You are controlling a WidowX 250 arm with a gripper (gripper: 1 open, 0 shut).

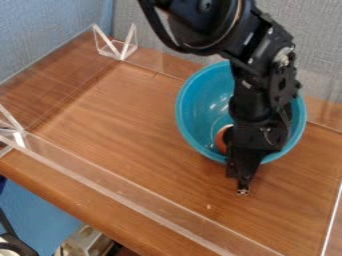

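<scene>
A teal bowl (195, 108) sits on the wooden table toward the back right. Something orange (222, 138) shows at its front, mostly hidden behind the black arm. My gripper (243, 180) reaches down over the bowl's front rim, its tips low near the table just in front of the bowl. It looks shut; what is between its fingers is hidden, possibly the rim or the orange item, and I cannot tell which.
The table (100, 120) is mostly clear on the left and in front. Clear plastic brackets (115, 46) stand at the back left and left edge. A grey padded wall runs behind; blue shows below the left edge.
</scene>
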